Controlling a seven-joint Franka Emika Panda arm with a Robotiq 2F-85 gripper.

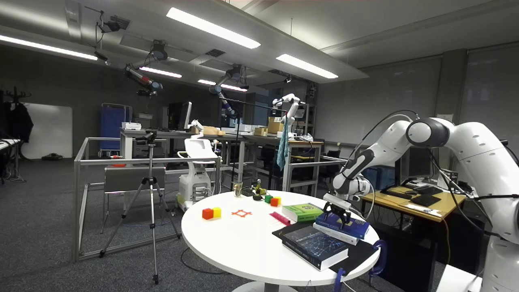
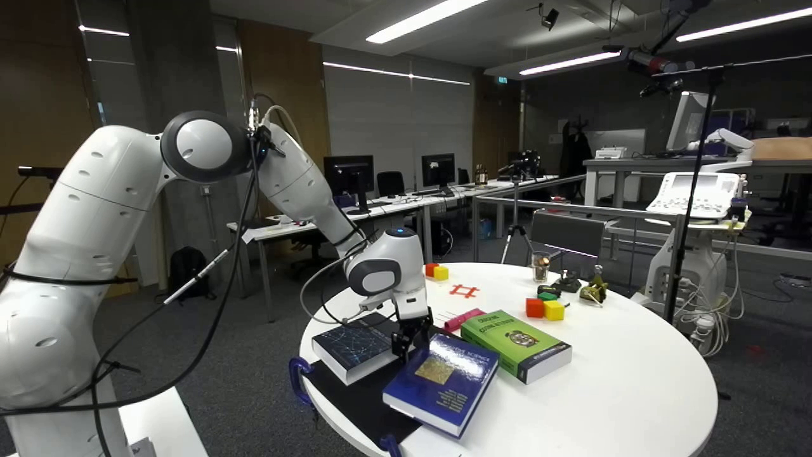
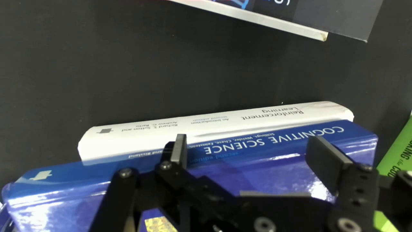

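Note:
A blue "Cognitive Science" book [image 2: 445, 384] lies on top of a white "Reinforcement Learning" book, whose white spine [image 3: 154, 135] pokes out beside the blue spine [image 3: 247, 149]. My gripper stands open over the blue book near its spine edge, its two fingers wide apart along that edge. Between them I see the blue cover and spine, and some of the white spine. From outside, the gripper [image 1: 335, 222] points down onto the stack; whether the fingertips press on the cover is hard to tell.
A dark-covered book [image 1: 315, 245] shares the black mat [image 1: 360, 255] with the stack. Close by are a green book [image 2: 517, 343] and a pink roll [image 2: 462, 319]. Blue clamps [image 1: 380, 258] grip the table edge. Toy blocks [image 1: 211, 213] stand farther off; much white tabletop is free.

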